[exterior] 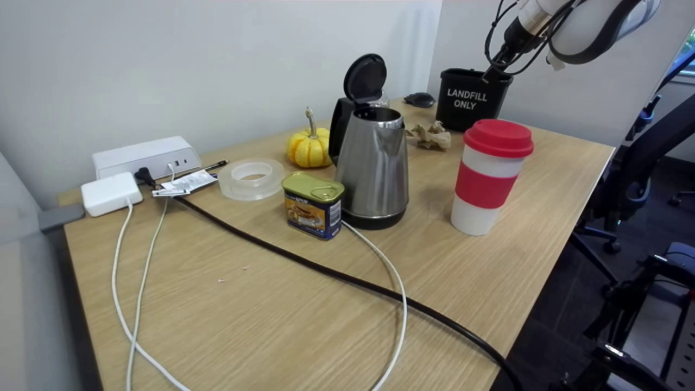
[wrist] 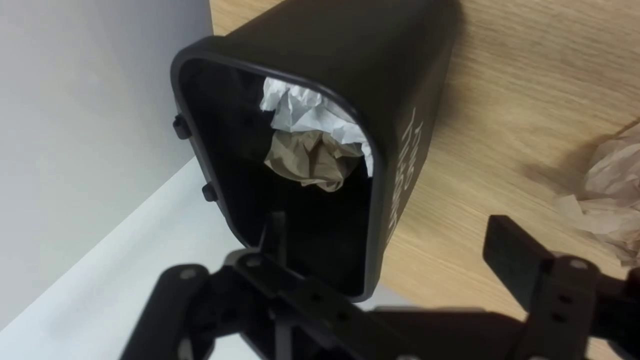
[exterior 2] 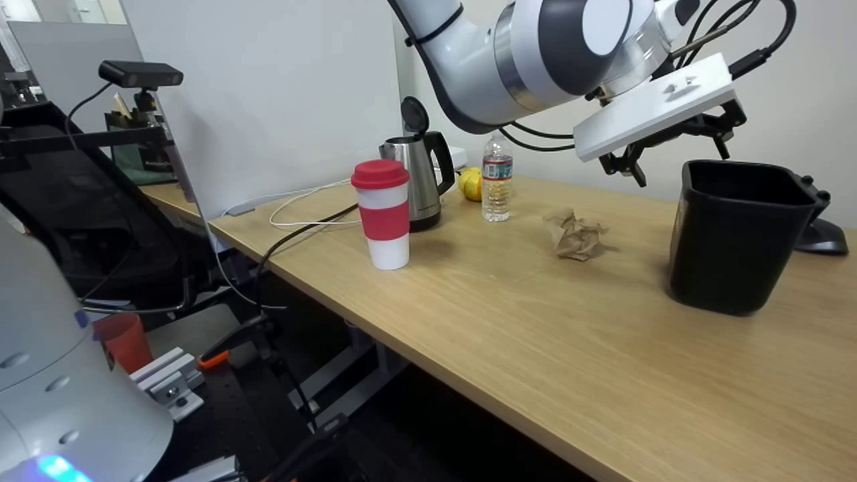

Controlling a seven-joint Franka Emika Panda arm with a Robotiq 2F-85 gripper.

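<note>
My gripper [exterior 2: 681,165] is open and empty, tilted above the black bin [exterior 2: 727,277] marked "LANDFILL ONLY". In the wrist view, one finger [wrist: 276,234] overlaps the bin's mouth, while the other finger [wrist: 516,258] is over the table side. Inside the bin lie a crumpled white paper [wrist: 312,114] and a crumpled brown paper [wrist: 312,159]. A second brown paper ball [exterior 2: 574,237] rests on the table, apart from the bin; the wrist view cuts it off at its right edge.
A red-and-white cup [exterior: 492,176], a steel kettle [exterior: 376,169] with its lid up and a water bottle [exterior 2: 497,181] stand on the table. Walls close in behind the bin. A dark mouse [exterior: 420,100] lies near it. The tabletop's front right is clear in exterior view 2.
</note>
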